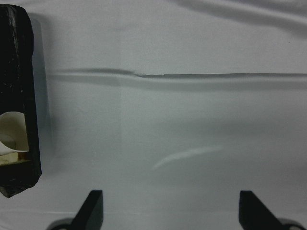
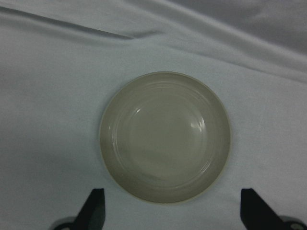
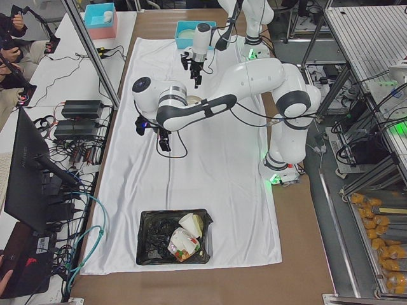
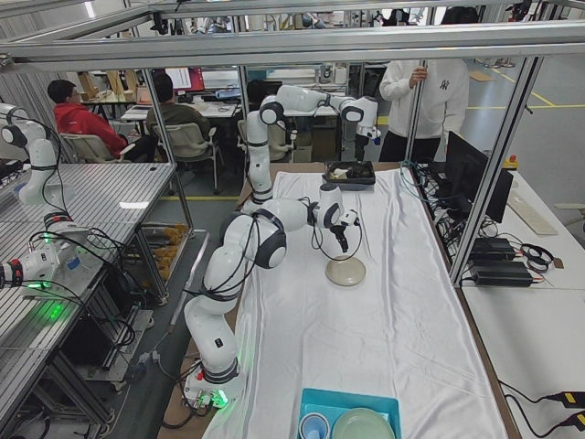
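Observation:
A round grey-beige plate (image 2: 164,136) (image 4: 345,272) lies on the white cloth; in the camera left view it is mostly behind the left arm. My right gripper (image 4: 339,232) is open above the plate, nothing between its fingers. My left gripper (image 3: 153,141) is open over bare cloth, near a black bin (image 3: 147,236) (image 1: 29,143) that holds light wrappers or packages.
A blue tray (image 4: 393,406) with a green plate (image 4: 363,428) and a blue cup (image 4: 313,427) stands at the opposite end of the cloth from the bin. Monitors, cables and boxes line the side table. Much of the cloth is clear.

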